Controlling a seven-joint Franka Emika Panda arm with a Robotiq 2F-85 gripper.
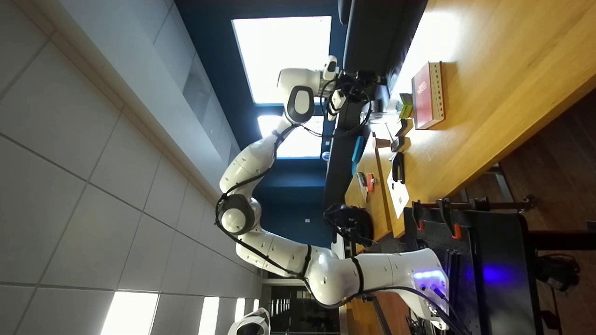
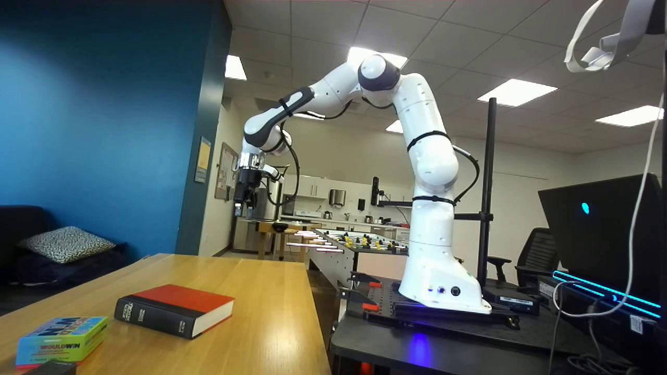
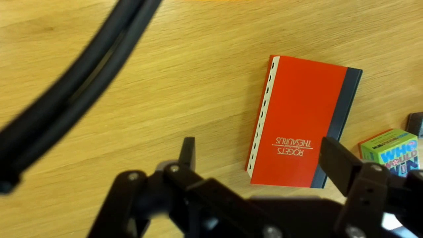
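Observation:
In the wrist view the red Roget's Thesaurus lies flat on the wooden table, its dark spine to the right. My gripper is open above the table, its fingers wide apart. The book sits beyond and between the fingertips in that view, and nothing is held. Exterior view 2 shows the gripper hanging well above table height, away from the book. A small green and blue card box is beside the book's spine, partly covered by the right finger.
Beside the card box is a small dark object. In exterior view 1 a black item and a white sheet lie nearer the arm's base. Bare table spreads left of the book.

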